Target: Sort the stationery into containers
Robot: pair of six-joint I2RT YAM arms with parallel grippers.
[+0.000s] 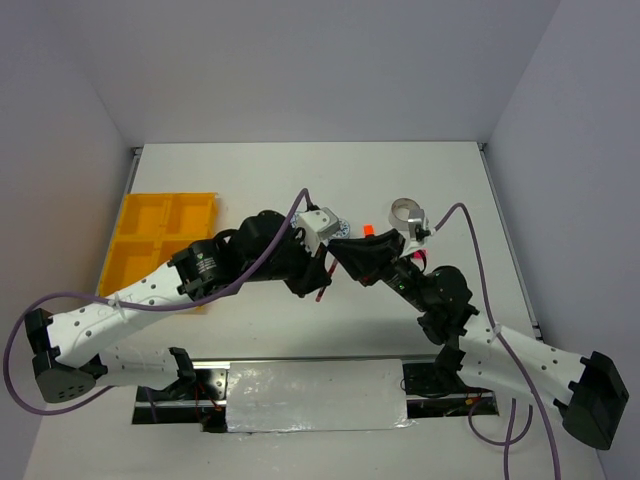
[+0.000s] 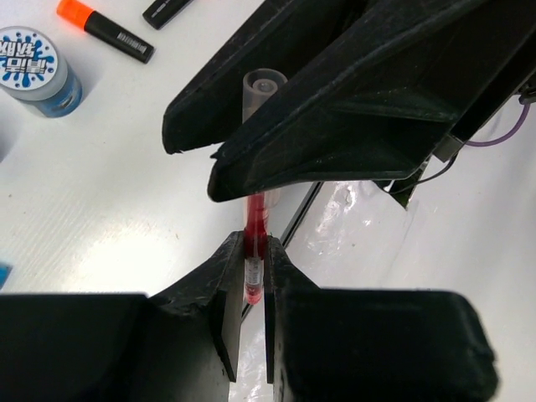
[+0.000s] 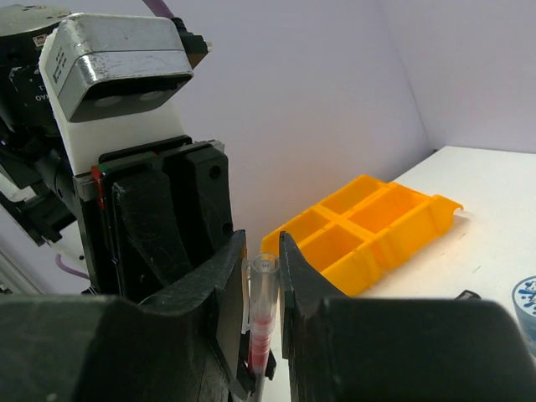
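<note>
A slim pen with a clear barrel and red section (image 1: 327, 281) is between my two grippers above the table. In the left wrist view it stands upright, its lower red part (image 2: 256, 219) between the fingers of my left gripper. Those fingers lie close along both sides, and whether they press on it cannot be told. My right gripper (image 1: 338, 252) is shut on the pen higher up; its dark fingers (image 2: 335, 126) cross the upper barrel. In the right wrist view the pen's clear end (image 3: 265, 266) shows between the right fingertips.
The yellow divided tray (image 1: 160, 240) stands at the left. A blue-lidded jar (image 2: 40, 71) and an orange-capped marker (image 2: 105, 30) lie beyond the grippers. An open round container (image 1: 403, 213) is at the back right. The back of the table is otherwise clear.
</note>
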